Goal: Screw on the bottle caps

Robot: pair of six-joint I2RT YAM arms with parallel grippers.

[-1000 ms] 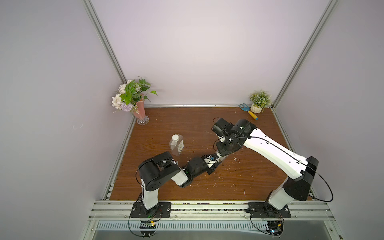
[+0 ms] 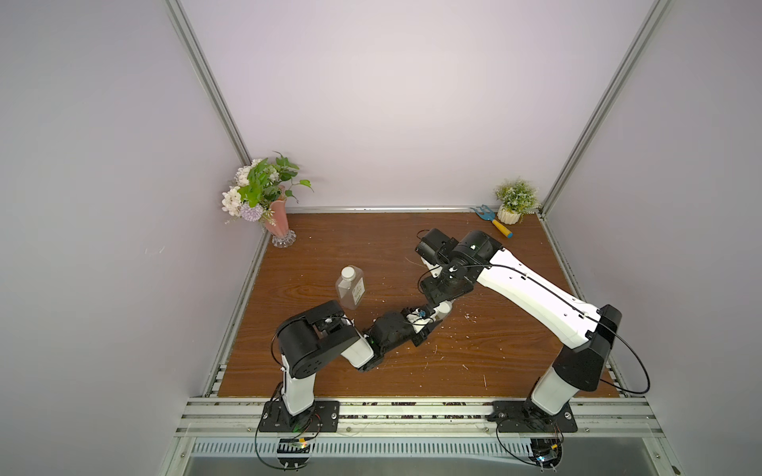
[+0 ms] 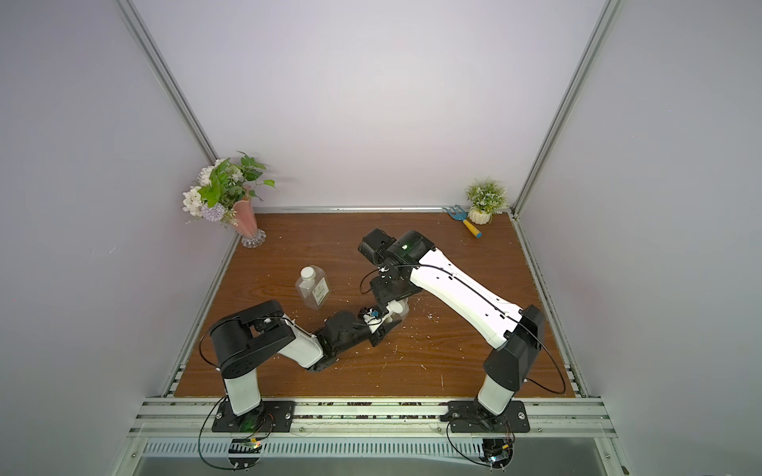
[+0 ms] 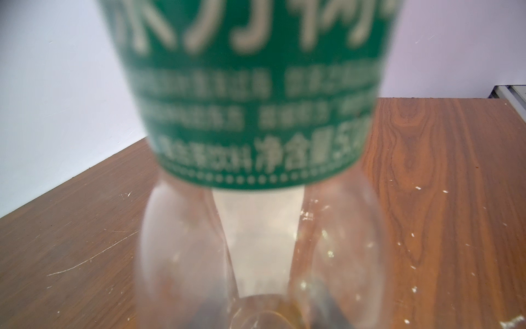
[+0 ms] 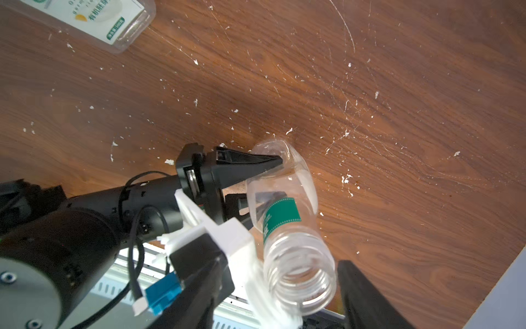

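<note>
A clear bottle with a green label (image 4: 257, 137) fills the left wrist view. In the right wrist view its uncapped threaded mouth (image 5: 300, 274) faces up, and my left gripper has its fingers around the bottle's lower body; whether they grip it is unclear. My right gripper is just above that mouth, its blurred fingertips either side, fingers apart. No cap shows clearly between them. A second bottle (image 2: 350, 293) with a white cap (image 2: 348, 272) stands upright to the left.
A pink vase with flowers (image 2: 278, 219) is at the back left. A small potted plant (image 2: 510, 212) and a yellow-handled garden fork (image 2: 501, 228) lie along the back right. The back middle of the table (image 2: 373, 238) is clear.
The right arm has moved slightly up and leftward in the top left view, showing more of the bottle beneath it. The left arm has not visibly moved.
</note>
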